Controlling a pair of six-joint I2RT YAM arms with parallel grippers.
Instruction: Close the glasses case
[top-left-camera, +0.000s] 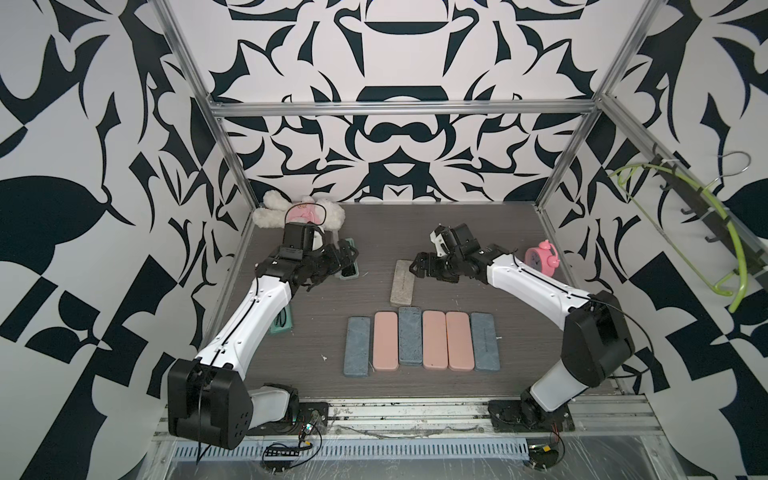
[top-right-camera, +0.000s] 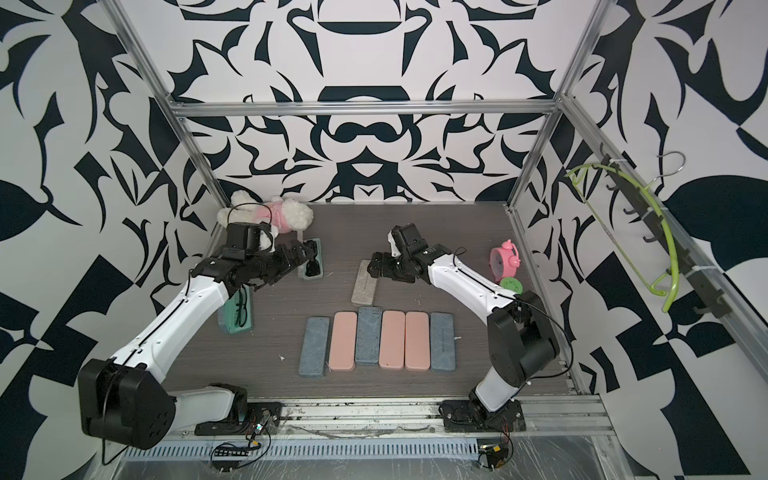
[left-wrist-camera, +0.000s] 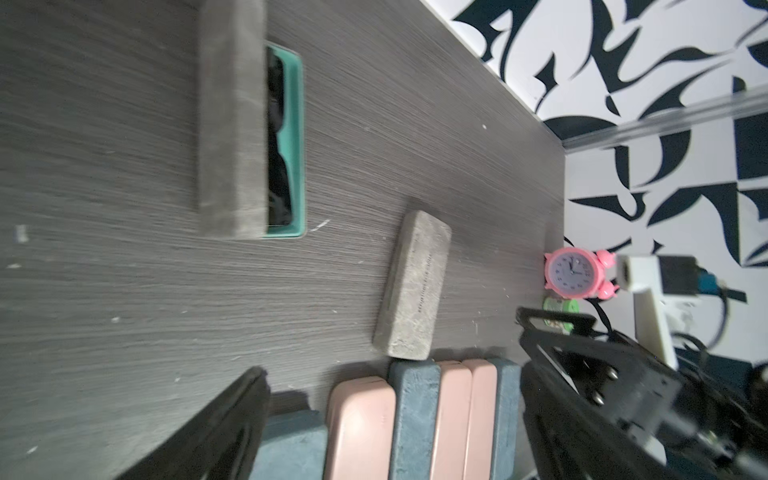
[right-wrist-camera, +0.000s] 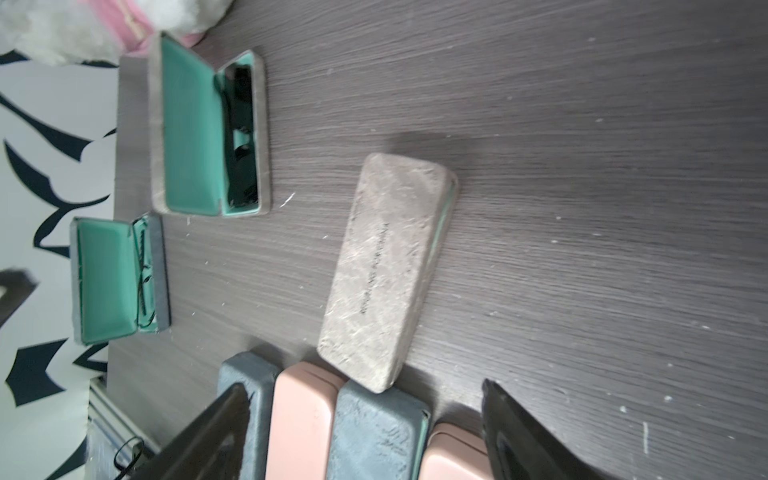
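Note:
A grey glasses case (right-wrist-camera: 216, 136) stands wide open at the back left, teal inside, with dark sunglasses (right-wrist-camera: 240, 152) in its base. Farther left and nearer the front, a second case (right-wrist-camera: 120, 276) is open too, glasses lying in it. A closed grey case (right-wrist-camera: 388, 268) lies flat in the middle of the table. My left gripper (top-left-camera: 345, 254) is open and empty above the table, by the back left open case. With spread, empty fingers, my right gripper (top-left-camera: 421, 266) hovers over the closed grey case's far end.
Several closed blue and pink cases (top-left-camera: 434, 340) lie in a row toward the front. A white plush toy (top-left-camera: 304, 212) sits at the back left. The pink alarm clock (top-left-camera: 544, 257) stands on the right. The back middle is bare.

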